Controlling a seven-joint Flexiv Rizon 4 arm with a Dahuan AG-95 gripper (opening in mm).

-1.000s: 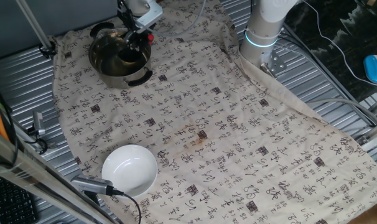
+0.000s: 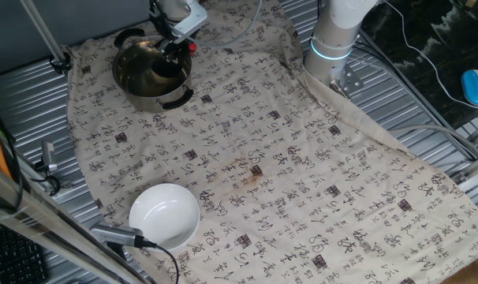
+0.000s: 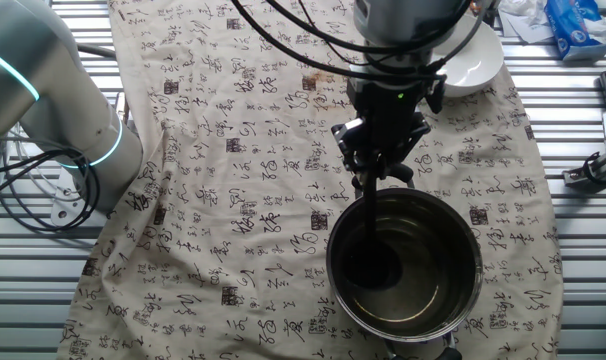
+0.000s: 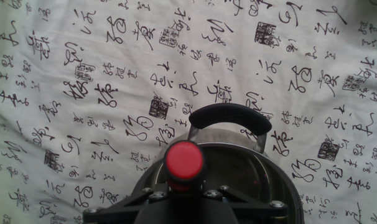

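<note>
A steel pot (image 2: 148,102) with black handles stands on the cloth at the back left of exterior view 1. Over its rim, my gripper (image 3: 371,168) is shut on a black ladle. The ladle (image 3: 372,222) reaches down into the pot, its dark bowl low inside at the left in exterior view 2. Whether it touches the bottom I cannot tell. In the wrist view the red end of the ladle's handle (image 4: 185,160) points up between the fingers, hiding part of the pot (image 4: 279,180). A white bowl (image 2: 165,213) rests on the cloth, well apart from the pot; nothing shows inside it.
The patterned cloth (image 2: 302,181) is clear between pot and bowl. A small camera device with a cable (image 2: 121,235) overhangs the bowl's near edge. The robot's base (image 2: 330,59) stands at the back right. Metal rails border the cloth.
The gripper and ladle have stayed in place in exterior view 1. The pot and the white bowl stay where they were.
</note>
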